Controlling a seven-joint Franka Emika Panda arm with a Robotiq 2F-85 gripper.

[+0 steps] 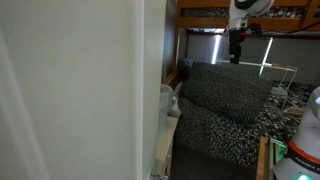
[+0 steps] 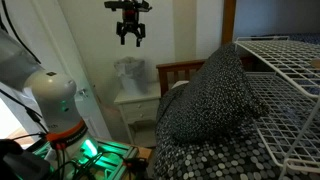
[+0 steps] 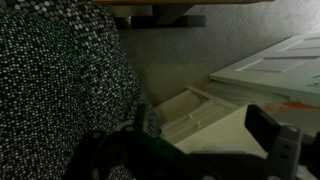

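Note:
High above the bed, in front of the pale wall, my gripper (image 2: 131, 41) points downward with its fingers spread apart. Nothing shows between them. In the wrist view its dark fingers (image 3: 262, 128) reach in from the bottom edge, well separated. Below and to one side lies a dark patterned blanket (image 3: 60, 90), which also covers the bed in both exterior views. A large dark pillow or cushion (image 2: 212, 95) leans upright on the bed. Behind the gripper, lower down, stands a white cabinet (image 2: 138, 107) with a clear container (image 2: 131, 75) on top.
A white wire rack (image 2: 290, 105) occupies the right side in exterior view 2. The wooden headboard (image 2: 175, 73) rises behind the bed. A pale panel (image 1: 80, 90) blocks the left of exterior view 1. Around the raised gripper the air is clear.

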